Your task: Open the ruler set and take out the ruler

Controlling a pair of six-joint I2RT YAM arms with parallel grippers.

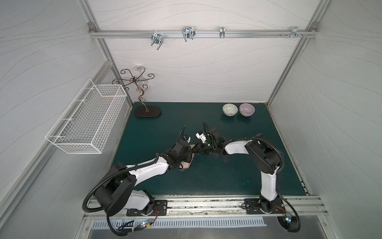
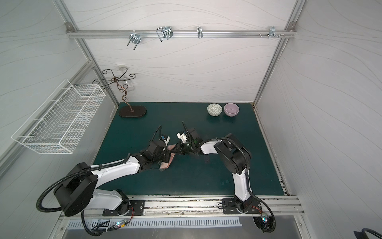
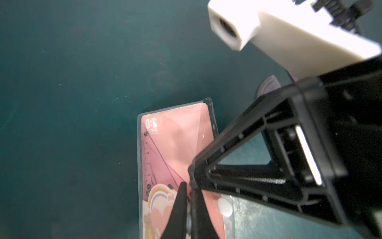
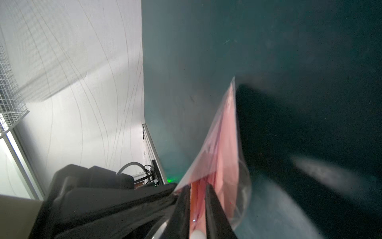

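Note:
A clear-sleeved pink ruler set (image 3: 173, 135), with purple rulers showing through, is held between my two grippers above the green table (image 1: 191, 119) near its middle. My left gripper is shut on the set's lower part, seen in the left wrist view. My right gripper is at the set's right edge; in the left wrist view its black finger (image 3: 246, 175) reaches over the sleeve. How far its fingers are open is hard to tell. In the top views both grippers largely hide the set.
A patterned bowl (image 1: 230, 109) and a lilac bowl (image 1: 246, 109) stand at the back right. A metal scroll stand (image 1: 147, 112) is at the back left, and a wire basket (image 1: 91, 119) hangs on the left wall. Table around the arms is clear but for purple ruler pieces by the right arm.

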